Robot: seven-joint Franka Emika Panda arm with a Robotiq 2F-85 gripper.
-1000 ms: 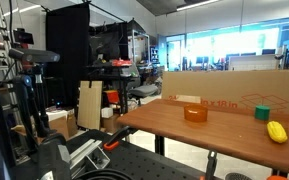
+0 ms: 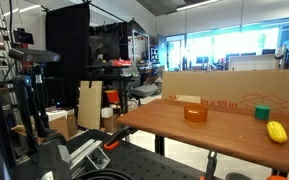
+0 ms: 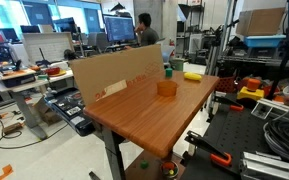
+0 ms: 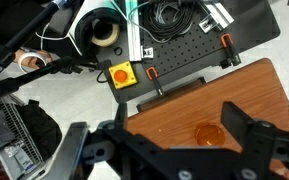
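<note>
In the wrist view my gripper is open, its dark fingers wide apart with nothing held between them. Below it lies the wooden table, and an orange bowl shows in the gap, closer to the right finger. Exterior view 1 has the same bowl upright near the middle of the table. A green cup-like object stands toward the back right, and a yellow oblong object rests near the right edge. Exterior view 2 shows the bowl, the green object and the yellow object. The gripper is outside both exterior views.
A cardboard wall runs along the table's back side. The tabletop is bare on the side away from the green and yellow objects. Beside the table, a black perforated base carries cables and a yellow box with a red button.
</note>
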